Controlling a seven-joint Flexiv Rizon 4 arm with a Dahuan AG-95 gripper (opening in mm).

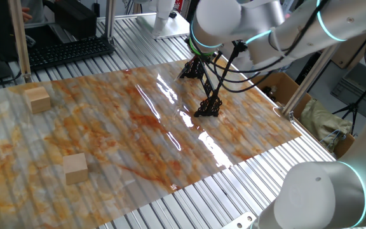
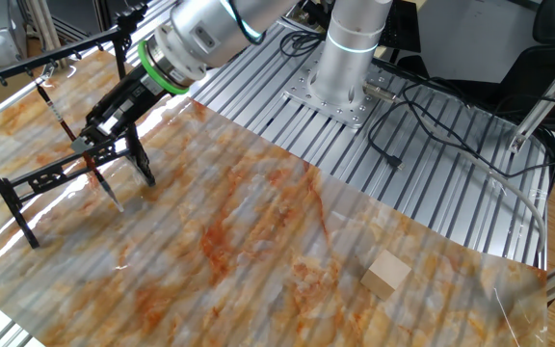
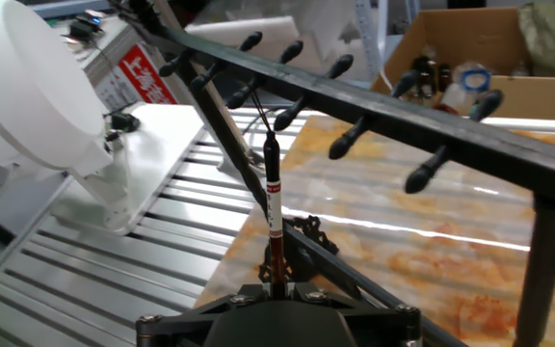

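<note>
A slender brush (image 3: 275,207) with a dark red shaft, a white label and a black cap points upward in the wrist view. My gripper is shut on its shaft. From the cap a thin cord loop rises to the pegs of a black rack (image 3: 383,108); whether it sits over a peg I cannot tell. In exterior view 2 the brush (image 2: 105,189) slants beneath the rack's top bar, its pale tip downward, with my gripper (image 2: 86,146) inside the rack's frame. Exterior view 1 mostly hides the gripper behind the arm and the rack (image 1: 208,108).
Two wooden blocks, one near (image 1: 75,168) and one farther back (image 1: 37,100), lie on the marbled sheet (image 1: 132,140), well away from the rack. The sheet between them and the rack is clear. A cardboard box (image 3: 489,34) stands beyond the table.
</note>
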